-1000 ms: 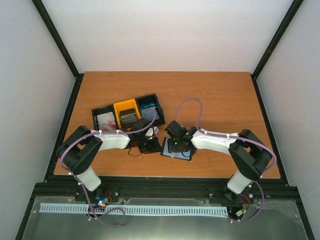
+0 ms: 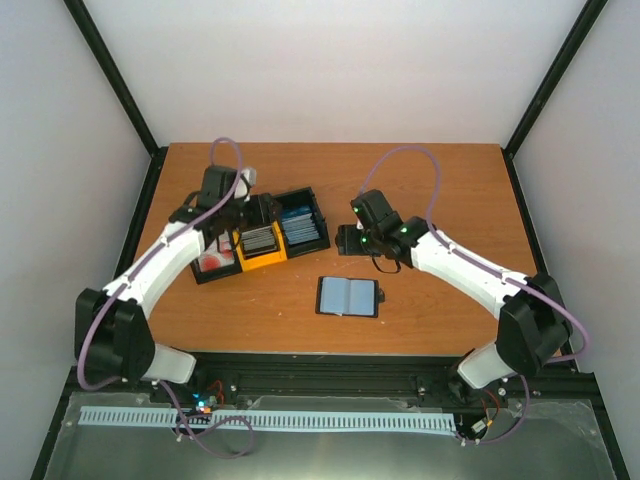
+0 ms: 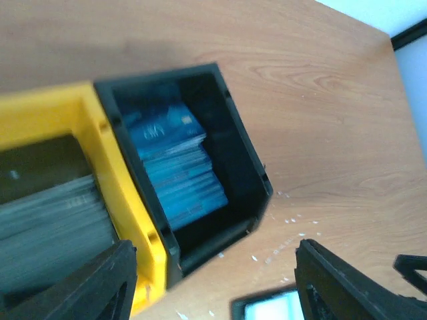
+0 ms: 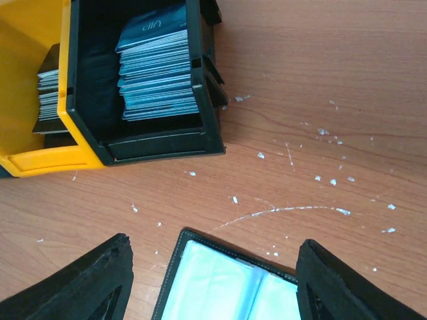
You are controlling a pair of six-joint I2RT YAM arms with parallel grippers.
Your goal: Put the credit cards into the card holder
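Observation:
The card holder lies unfolded on the table, black-edged with pale blue inner sleeves. Blue cards stand stacked in the black bin at the right end of the bin row. Darker cards fill the yellow middle bin. My left gripper hovers over the bins; its two fingers are spread, with nothing between them. To the upper right of the holder, my right gripper is raised above the table, its fingers apart and empty. The holder's lower part is cut off in the right wrist view.
The black right bin adjoins the yellow bin. A further black bin at the left holds red and white cards, partly hidden by the left arm. White flecks dot the table, which is clear at the right.
Both grippers have risen away from the holder. The left went up and over the bins; the right moved up and back. The holder lies slightly straighter than it did a second ago.

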